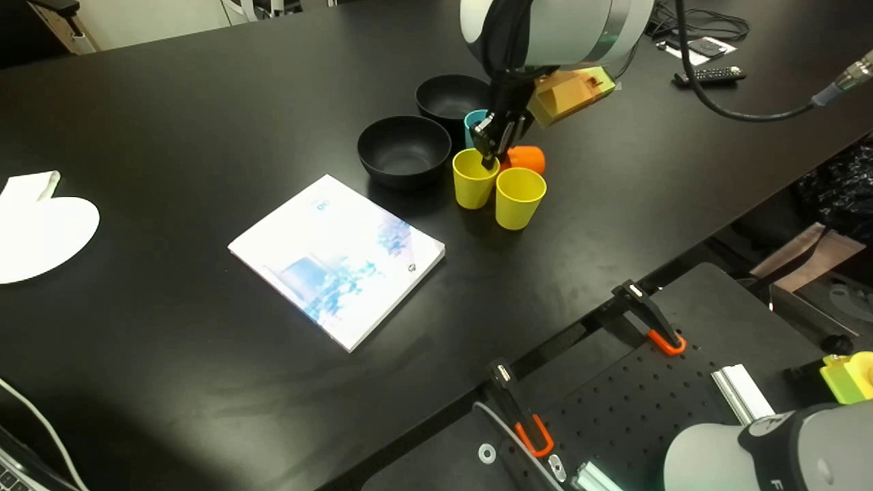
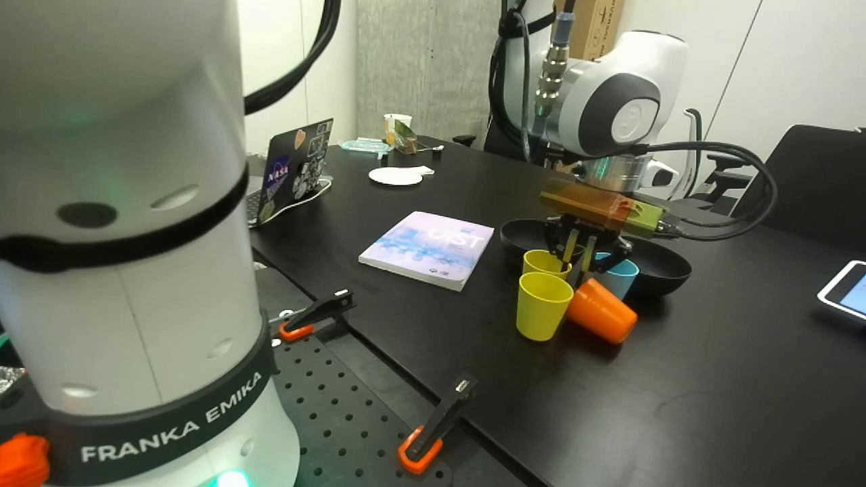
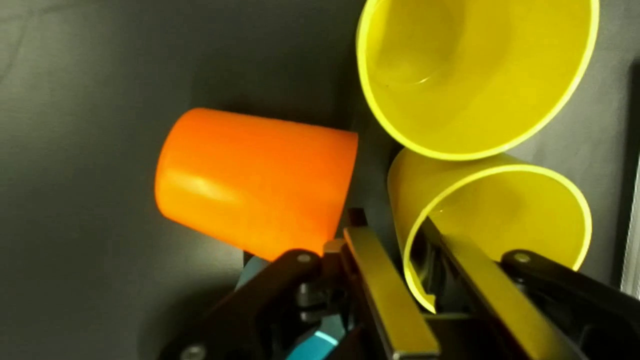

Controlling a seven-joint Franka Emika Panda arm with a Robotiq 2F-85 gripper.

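In the wrist view, my gripper is part open at the near yellow cup [image 3: 510, 198]. One finger reaches inside that cup's rim and the other stands outside, between it and the orange cup [image 3: 258, 180]; whether they touch the wall cannot be told. The orange cup lies on its side. Another yellow cup [image 3: 474, 66] stands upright beside the first. Behind my fingers a blue cup [image 2: 619, 276] is partly hidden.
Two black bowls, a nearer one [image 1: 404, 151] and a farther one [image 1: 451, 97], stand beside the cups. A white book [image 1: 339, 258] lies nearby. Two clamps [image 1: 650, 315] [image 2: 438, 426] grip the table edge. Right of the cups the table is bare except for a remote, a device and cables toward the far end.
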